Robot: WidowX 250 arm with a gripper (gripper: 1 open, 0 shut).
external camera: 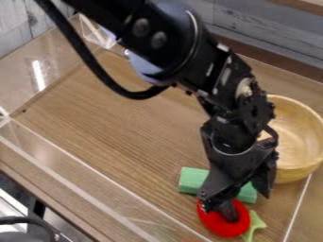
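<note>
My gripper (221,198) reaches down at the lower right, its fingertips at a red round object (228,223) with a green star-shaped part (252,228) beside it. Whether the fingers hold it is hidden by the gripper's body. A green block (194,180) lies just behind the red object, partly covered by the gripper.
A wooden bowl (294,140) sits to the right of the gripper, close to it. The wooden table (101,123) is clear on the left. A wall runs along the back.
</note>
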